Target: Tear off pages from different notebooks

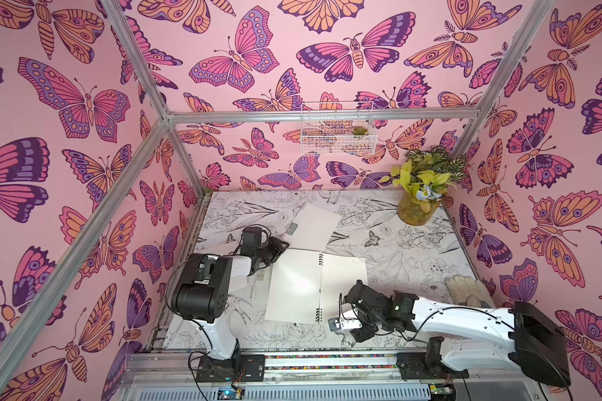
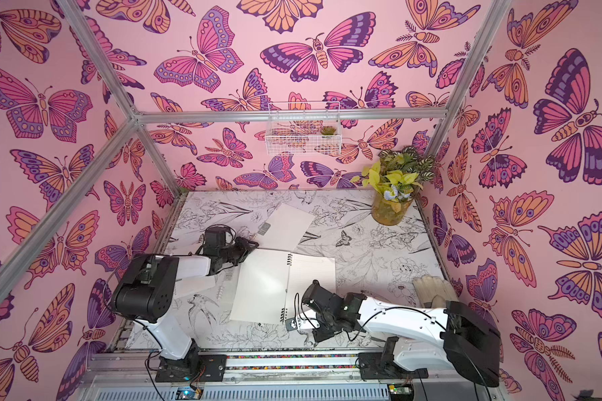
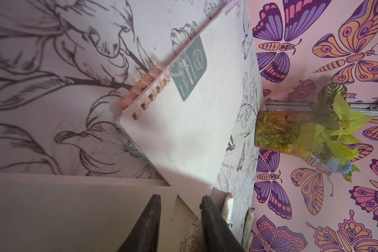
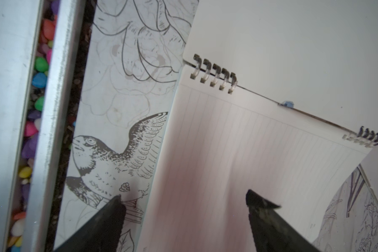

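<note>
An open notebook (image 1: 293,287) with black ring coils lies mid-table, its blank cover side on the left and its lined page (image 4: 256,155) on the right. Above the near part of that page, my right gripper has its fingers apart, no paper visible between them. My left gripper hovers by the notebook's far left corner, also open and empty. Behind lies a closed white notebook (image 3: 180,109) with pinkish coils and a grey-green label. Another ring-bound notebook (image 1: 259,284) is partly hidden beneath my left arm.
A plant in an amber pot (image 1: 418,208) stands at the back right. A pale glove-like item (image 1: 468,292) lies at the right edge. Metal rails (image 4: 50,126) with coloured pebbles run along the front. The table's right middle is clear.
</note>
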